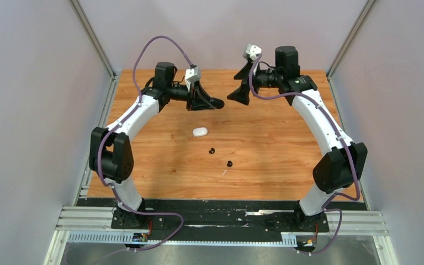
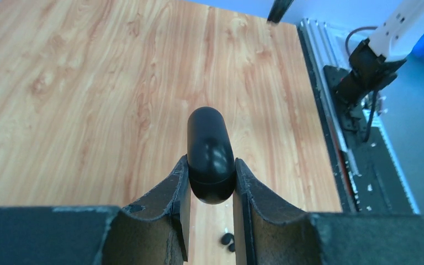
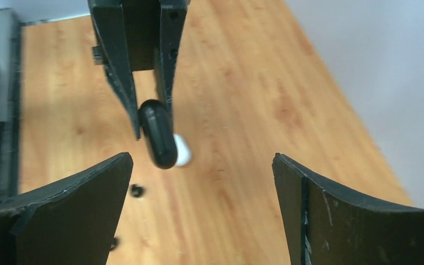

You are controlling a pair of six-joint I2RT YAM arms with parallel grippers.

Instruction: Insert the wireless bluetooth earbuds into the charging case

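A glossy black charging case (image 2: 211,152), rounded like a capsule, is pinched at one end between the fingers of my left gripper (image 1: 212,104), held up off the table. From the right wrist view the same case (image 3: 159,135) juts downward from those fingers; its lid looks closed. My right gripper (image 1: 233,88) is wide open a short way to the right, nothing between its fingers. Two small dark earbuds lie apart on the wood: one earbud (image 1: 212,150) in the middle, another earbud (image 1: 229,163) nearer the front.
A white, rounded case-like object (image 1: 200,132) lies on the table just in front of the left gripper. The wooden table (image 1: 270,149) is bare on its right half. A thin white mark (image 1: 224,173) shows near the front earbud.
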